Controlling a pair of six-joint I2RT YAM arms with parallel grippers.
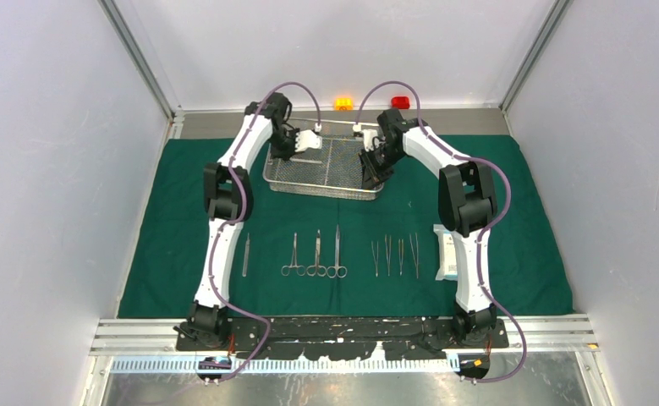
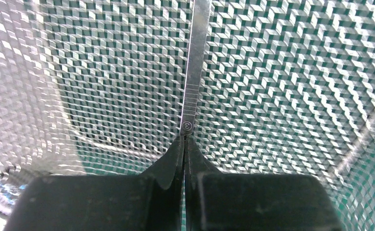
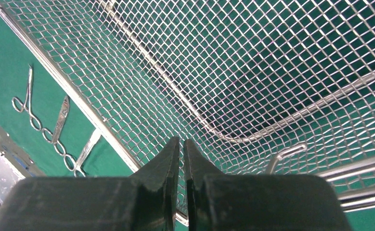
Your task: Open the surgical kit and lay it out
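A wire mesh basket [image 1: 343, 169] stands at the back of the green cloth. Inside it, at the left, a flat metal instrument [image 2: 195, 72] has its end at the tips of my left gripper, which is shut; whether it holds that end is hard to tell. My right gripper is at the basket's right front, its fingertips close together with nothing seen between them. In front lie a thin instrument [image 1: 246, 254], several scissor-like instruments [image 1: 317, 269], several tweezer-like instruments [image 1: 388, 254] and a white package [image 1: 447, 252].
A yellow object [image 1: 343, 104] and a red object [image 1: 400, 102] sit behind the basket. The cloth [image 1: 182, 228] is clear at its left and right sides. Walls enclose both sides and the back.
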